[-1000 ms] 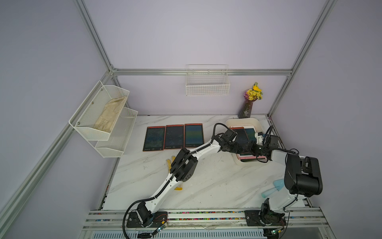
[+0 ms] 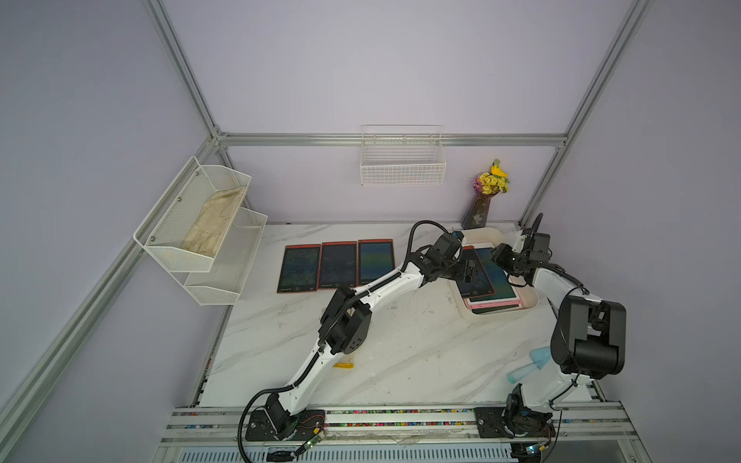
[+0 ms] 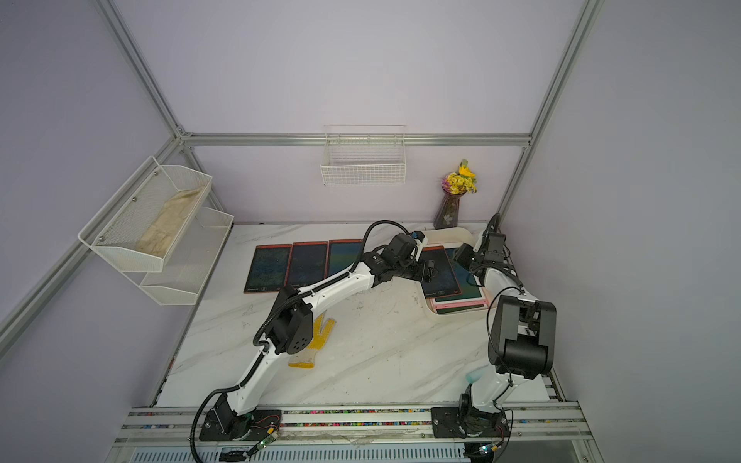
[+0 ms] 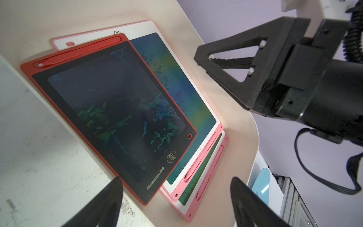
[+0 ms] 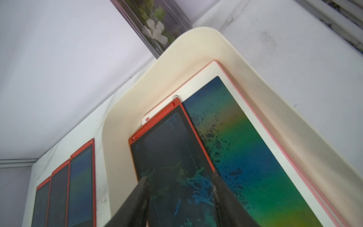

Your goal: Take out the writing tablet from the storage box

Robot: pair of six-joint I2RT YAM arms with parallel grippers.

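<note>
A cream storage box (image 5: 126, 109) at the table's right holds stacked writing tablets: a red-framed one (image 4: 113, 106) on top, a white-and-pink one (image 4: 181, 87) under it, another pink one (image 4: 211, 162) below. My left gripper (image 2: 467, 270) is over the box's left side, above the red tablet; in its wrist view the blurred fingers are apart with nothing between them. My right gripper (image 2: 501, 254) hangs over the box's right side; its blurred fingers stand apart above the red tablet in the right wrist view, holding nothing.
Three red-framed tablets (image 2: 337, 264) lie in a row at the back left. A flower vase (image 2: 478, 208) stands behind the box. Yellow gloves (image 3: 322, 332) and a blue item (image 2: 525, 369) lie toward the front. The front middle is clear. Wire baskets hang on the walls.
Both grippers have moved toward the back and risen, the right one more clearly, uncovering more of the box. The tablets on the table have not moved.
</note>
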